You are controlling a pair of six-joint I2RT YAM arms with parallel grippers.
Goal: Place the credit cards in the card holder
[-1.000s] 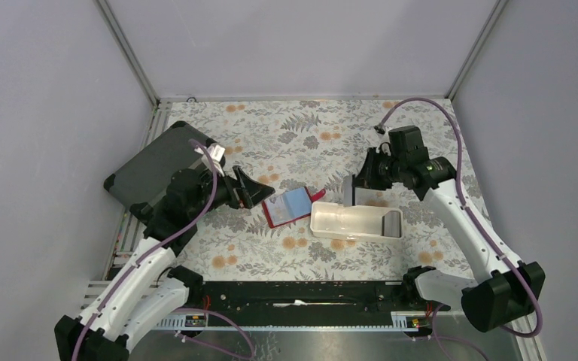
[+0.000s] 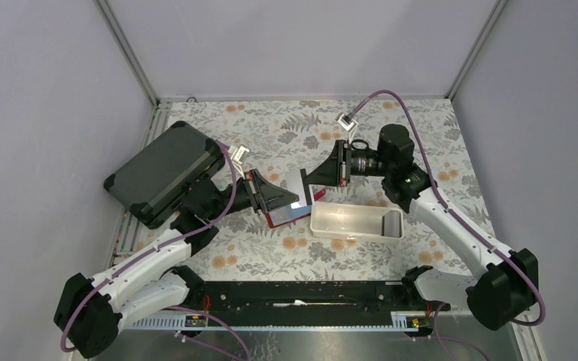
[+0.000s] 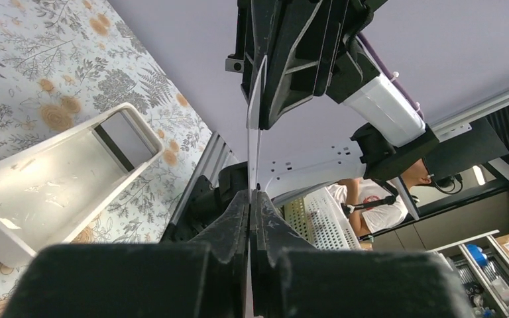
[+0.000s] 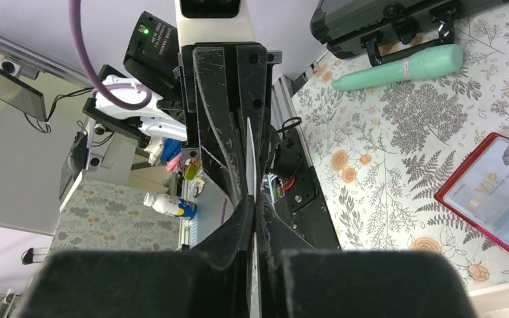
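In the top view a light card with a dark stripe [image 2: 298,188] is held up near the table's middle, between the two arms. My right gripper [image 2: 308,179] is shut on its striped side. From the other side my left gripper [image 2: 296,200] is shut at the card's lower corner. In the left wrist view the card's thin edge [image 3: 254,146] runs down between the left fingertips, and the right wrist view shows it edge-on too. Below the card lies the red-edged card holder [image 2: 277,223], partly covered, with a printed "VIP" card [image 4: 494,179] showing in it.
A white tray [image 2: 346,238] stands right of the holder, a dark-striped card [image 2: 392,223] at its right end. To the left rests a black case [image 2: 167,169], with a green pen-like object [image 4: 404,69] near it. The back of the table is clear.
Over the last second the right gripper has carried the card leftward, and the left gripper has moved right and closed at it.
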